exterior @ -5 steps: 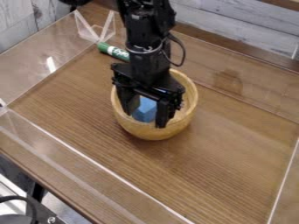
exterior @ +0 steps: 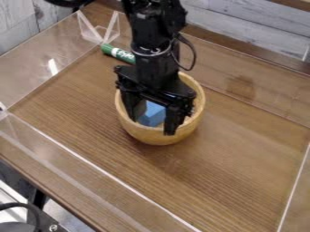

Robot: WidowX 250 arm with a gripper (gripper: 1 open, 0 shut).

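The black arm reaches down from the top of the camera view, and its gripper [exterior: 157, 104] is open over and into a tan bowl [exterior: 160, 134] in the middle of the wooden table. A blue object [exterior: 151, 114] lies in the bowl, between and partly behind the fingers; no grip on it shows. Part of the bowl's inside is hidden by the gripper.
A green and white cylindrical object [exterior: 118, 53] lies behind the bowl at the upper left. The table [exterior: 224, 172] is clear to the right and in front. Pale walls edge the left and back, and cables show at the lower left.
The gripper and arm have shifted slightly, with the fingers sitting a little differently over the blue object in the bowl.
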